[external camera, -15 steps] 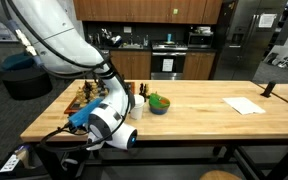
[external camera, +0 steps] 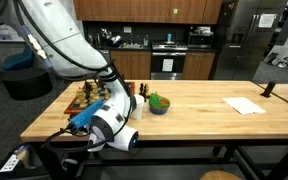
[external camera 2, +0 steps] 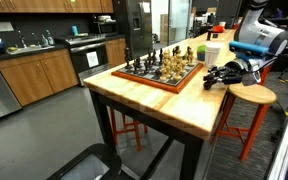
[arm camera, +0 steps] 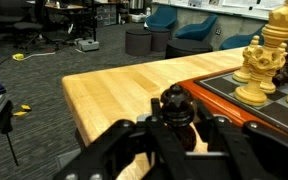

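Observation:
Between the fingers of my gripper is a dark, glossy chess piece (arm camera: 178, 106), its round head showing above them. In exterior view 2 the gripper (external camera 2: 210, 80) is low over the table edge, just beside the chessboard (external camera 2: 156, 76); the held piece is hard to make out there. Light wooden chess pieces (arm camera: 264, 55) stand on the board to the right in the wrist view. Dark pieces (external camera 2: 149, 58) line the board's far side. Whether the held piece touches the table cannot be seen.
Bare tabletop (arm camera: 119, 90) lies left of the board in the wrist view, ending at an edge. A white cup (external camera: 137, 106) and a bowl of coloured things (external camera: 159, 104) are close to the arm. Papers (external camera: 244, 105) lie farther right.

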